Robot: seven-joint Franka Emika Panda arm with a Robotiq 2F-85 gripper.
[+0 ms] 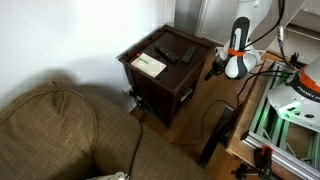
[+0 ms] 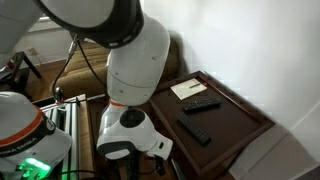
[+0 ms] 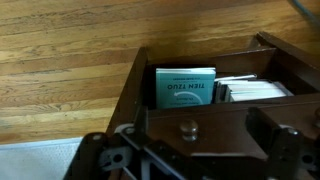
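Observation:
Below my gripper in the wrist view is a dark wooden drawer, pulled open, with a round knob (image 3: pixel 189 128) on its front. The fingers stand wide apart, one on each side of the knob, with nothing visibly held. A teal book (image 3: pixel 185 87) lies in the open shelf under the drawer, with several pale booklets (image 3: pixel 248 90) to its right. In exterior view 1 the gripper (image 1: pixel 211 71) hangs low to the right of the dark cabinet (image 1: pixel 141 52). Whether the fingers touch the drawer cannot be told.
On the cabinet top lie a notepad (image 2: pixel 188 90) and two dark remotes, one long (image 2: pixel 203 104) and one nearer the arm (image 2: pixel 193 130). A brown couch (image 1: pixel 60 130) stands at the left. A cable crosses the wooden floor (image 1: pixel 195 125).

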